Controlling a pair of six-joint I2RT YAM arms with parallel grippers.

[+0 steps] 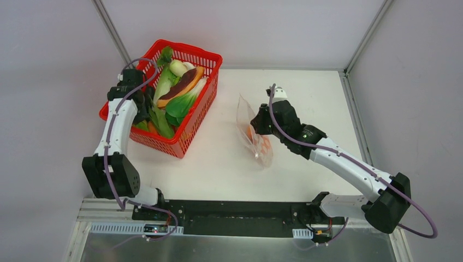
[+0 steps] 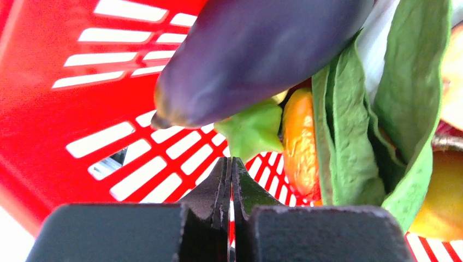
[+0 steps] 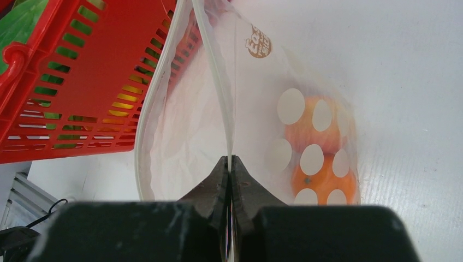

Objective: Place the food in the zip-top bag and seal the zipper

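Note:
In the left wrist view a green pepper [image 2: 252, 131], shaped with pointed lobes, lies low in the red basket, partly under the eggplant [image 2: 262, 54]. My left gripper is shut with nothing between its fingers, and the pepper sits just beyond the tips. Over on the table, the clear zip top bag [image 1: 259, 146] hangs from my right gripper, which is shut on one side of its rim. The bag's mouth gapes toward the basket. Orange food [image 3: 321, 169] rests inside the bag, behind its white dots.
The red basket [image 1: 192, 134] holds several vegetables. Close to the pepper are an orange carrot-like piece [image 2: 301, 143] and long green leaves [image 2: 349, 136]. The basket's slotted wall [image 2: 65, 109] rises left of the fingers. Bare white table [image 1: 218, 180] lies between basket and bag and in front.

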